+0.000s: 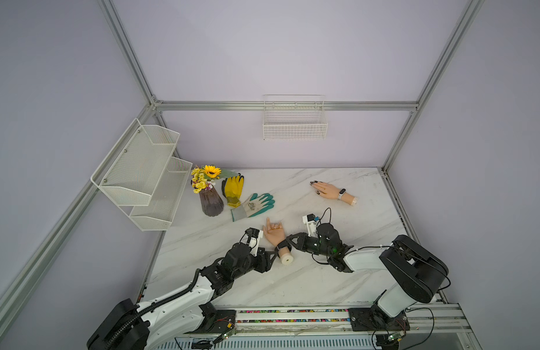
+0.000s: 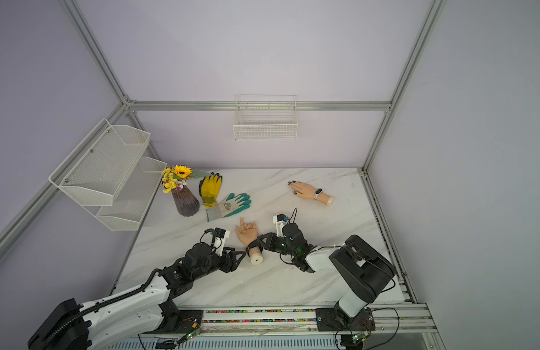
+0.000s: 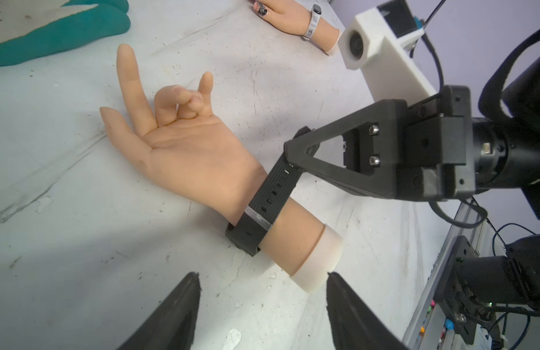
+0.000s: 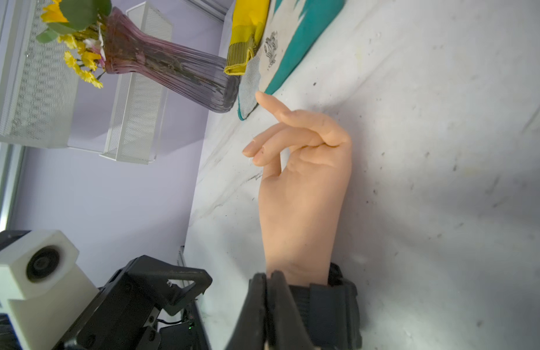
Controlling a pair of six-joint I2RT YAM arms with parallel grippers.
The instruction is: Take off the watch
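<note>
A black-strapped watch point(image 3: 273, 189) is around the wrist of the palm-up mannequin hand point(image 3: 205, 151), its strap showing holes and a grey loop. At the strap's upper end sit the fingertips of my right gripper, which is shut. Whether any strap lies between them cannot be told. In the right wrist view these fingers cover part of the watch point(image 4: 328, 312). My left gripper stands open and empty, in front of the forearm's near side; in the top left view its fingers point(image 1: 264, 260) are just left of the wrist.
Another mannequin hand point(image 1: 329, 190) with a light-banded watch lies at the back right. Yellow gloves point(image 1: 232, 189), a grey-teal glove point(image 1: 255, 205) and a flower vase point(image 1: 211, 202) occupy the back left. Front table area is clear. The two grippers are close together.
</note>
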